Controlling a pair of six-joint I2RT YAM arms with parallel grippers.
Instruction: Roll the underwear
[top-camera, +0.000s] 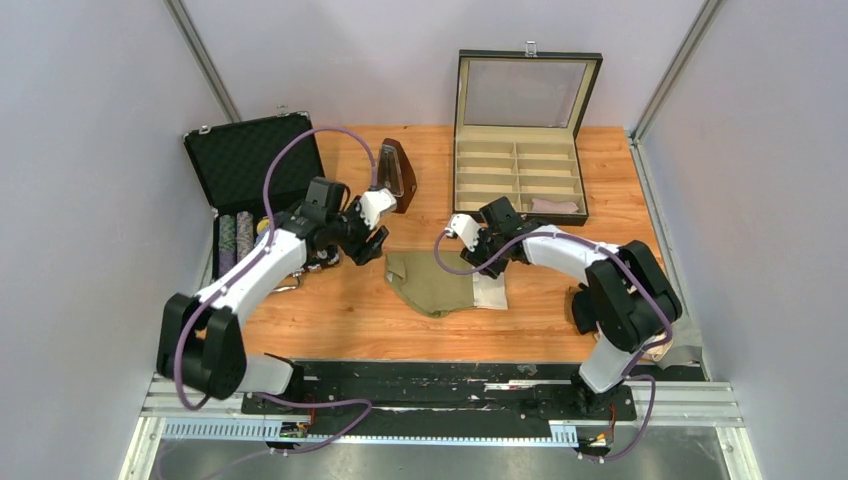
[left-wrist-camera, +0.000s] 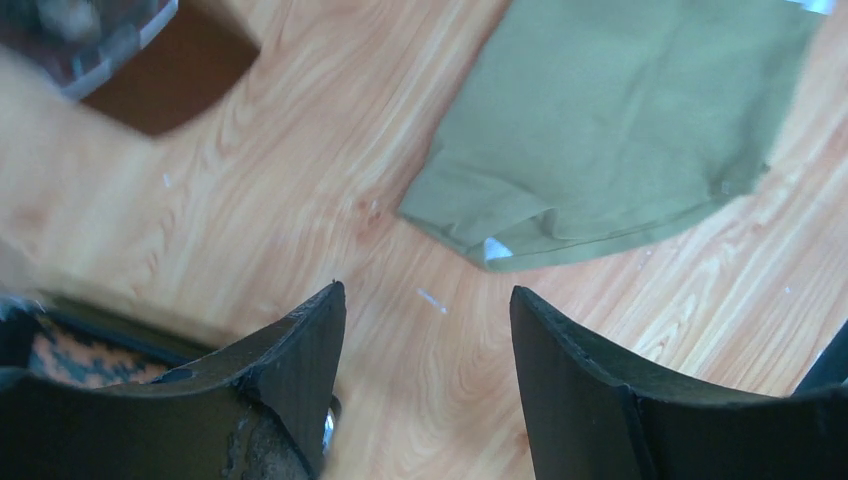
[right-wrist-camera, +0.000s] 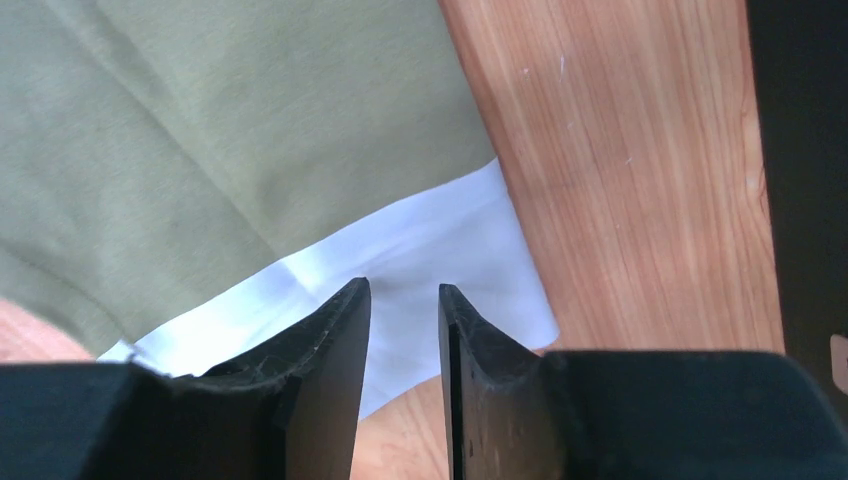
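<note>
Olive underwear (top-camera: 430, 285) lies flattened mid-table, with a whitish band (top-camera: 490, 292) along its right end; in the left wrist view its left corner is slightly folded. My left gripper (top-camera: 370, 245) is open above and left of the cloth (left-wrist-camera: 600, 120), nothing between its fingers. My right gripper (top-camera: 485, 262) hovers at or just over the band (right-wrist-camera: 450, 250), its fingertips part open and a small gap between them; whether they touch the fabric cannot be told.
A compartment box (top-camera: 515, 207) stands behind the cloth, an open case (top-camera: 250, 160) with rolled items at left, a brown wooden object (top-camera: 402, 170) between them. Light fabric lies at the right edge, partly hidden by my right arm. Table front is clear.
</note>
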